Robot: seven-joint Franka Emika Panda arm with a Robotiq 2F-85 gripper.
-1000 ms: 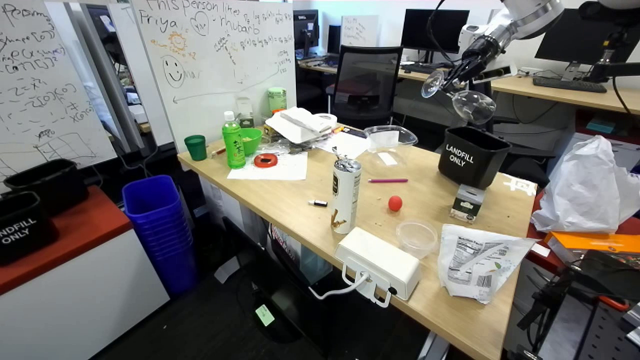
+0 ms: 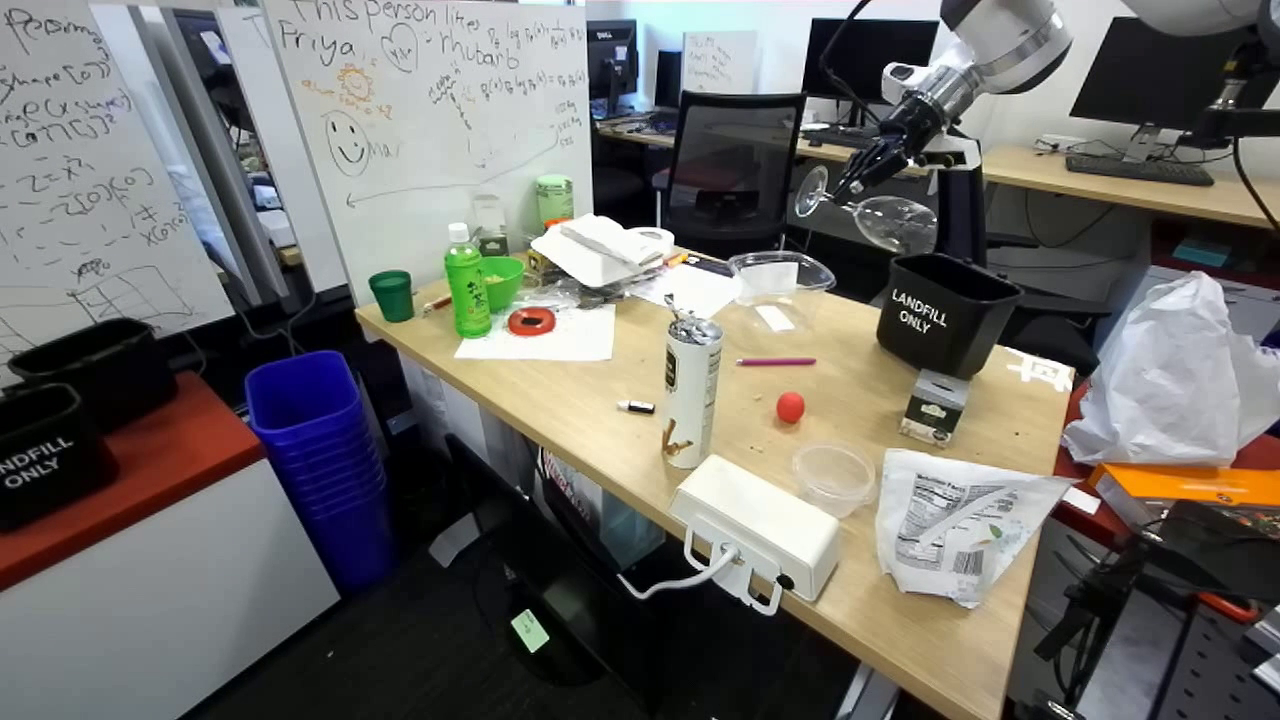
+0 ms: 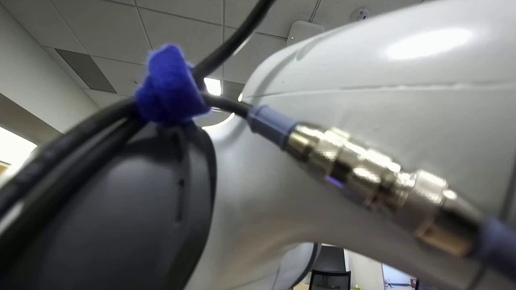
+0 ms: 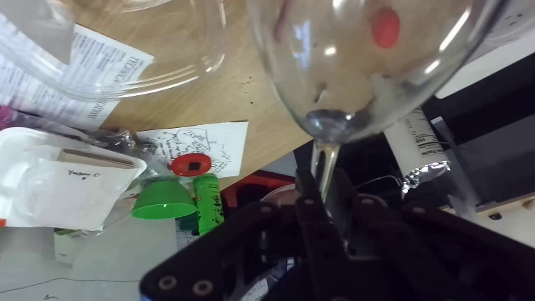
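A clear wine glass point(image 2: 896, 224) is held in the air near the far right of the table, tilted on its side. My gripper point(image 2: 846, 192) is shut on its stem. The bowl points right and slightly down, while the round foot point(image 2: 811, 191) is on the left. From the wrist, the glass bowl point(image 4: 371, 65) fills the upper middle, its stem point(image 4: 324, 163) running down between the dark fingers of the gripper. The bowl looks empty; table items show through it. Exterior view 2 shows only arm and cables.
Just below the glass stands a black bin point(image 2: 948, 314) marked "LANDFILL ONLY". A clear plastic container point(image 2: 780, 278), a tall can point(image 2: 692, 390), a red ball point(image 2: 789, 407), a small box point(image 2: 935, 408) and a white bag point(image 2: 960, 522) are on the table.
The arm has carried the glass leftward in exterior view 1, from above the black bin to its upper left. Objects on the table stayed where they were.
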